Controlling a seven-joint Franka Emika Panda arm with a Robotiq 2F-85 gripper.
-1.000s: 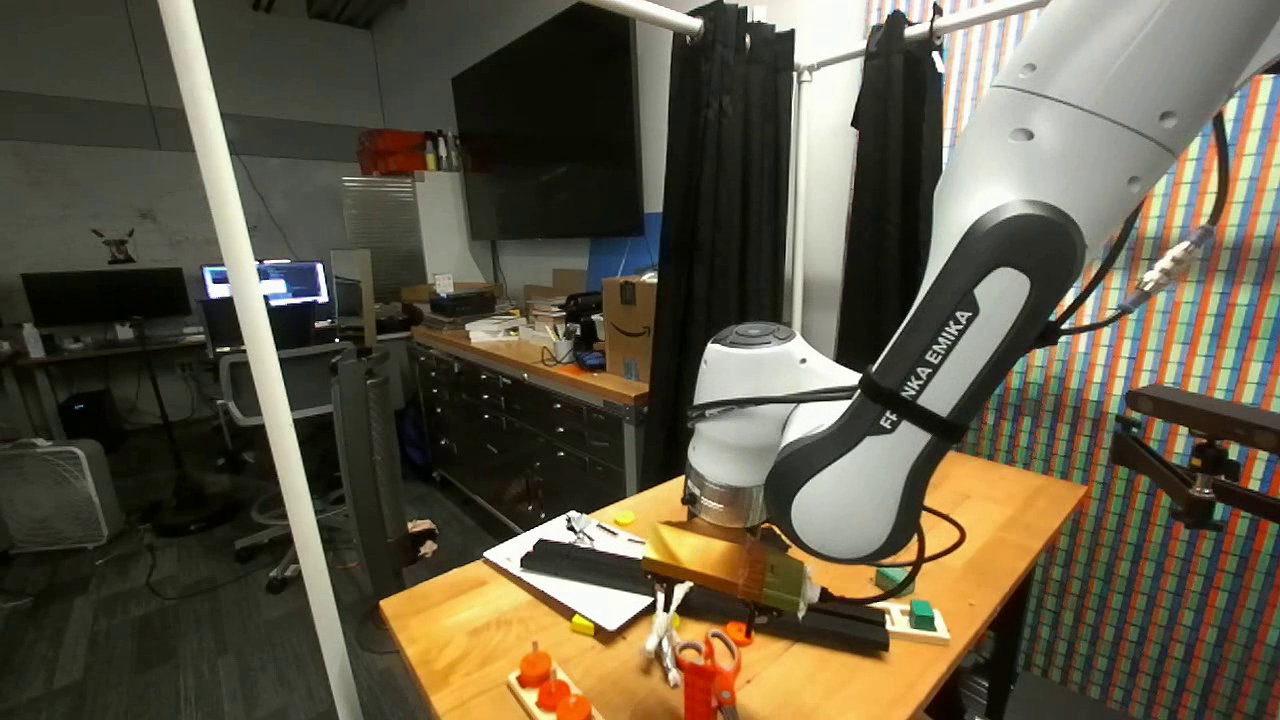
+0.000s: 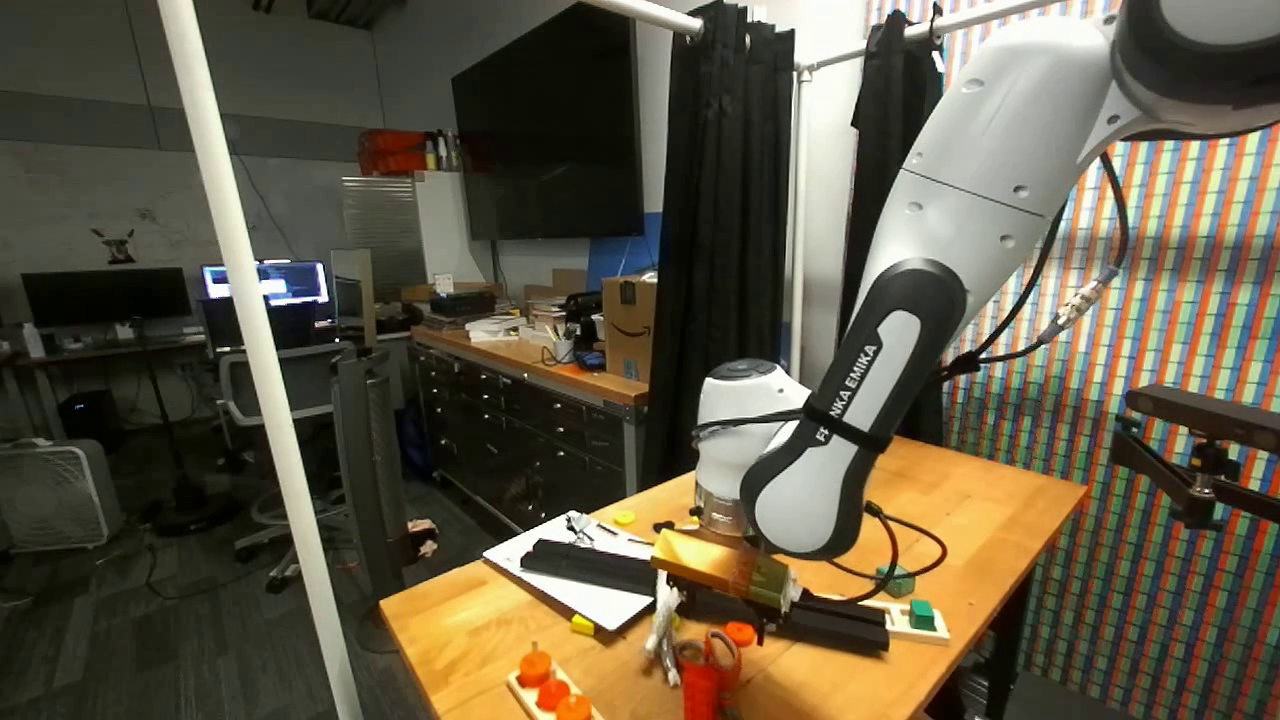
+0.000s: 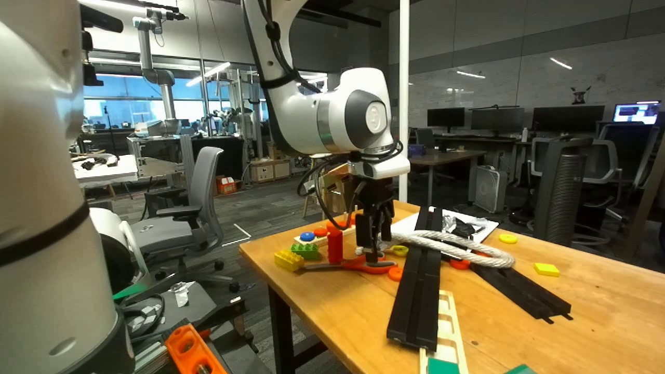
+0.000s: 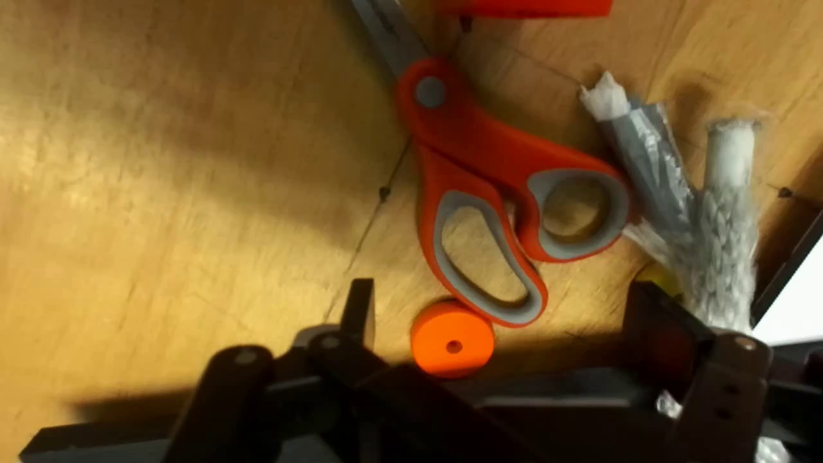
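Note:
Orange-handled scissors with grey finger loops lie flat on the wooden table. In the wrist view their loops point down between my fingers, with the blades toward the top. An orange disc with a small hole touches one loop. My gripper stands open, its fingers wide apart at either side of the disc, with nothing held. In exterior view 2 the gripper points down at the scissors and partly covers them. A red cylinder stands upright by the scissors.
White rope lies close to the right finger. Black track pieces cross the table beside the gripper. Yellow and green bricks sit near the edge. Bare wood extends left of the scissors.
In exterior view 1 the arm's large forearm joint has swung left, and the wrist has dropped slightly. The yellow-topped mount has moved a little. Objects on the table appear unmoved.

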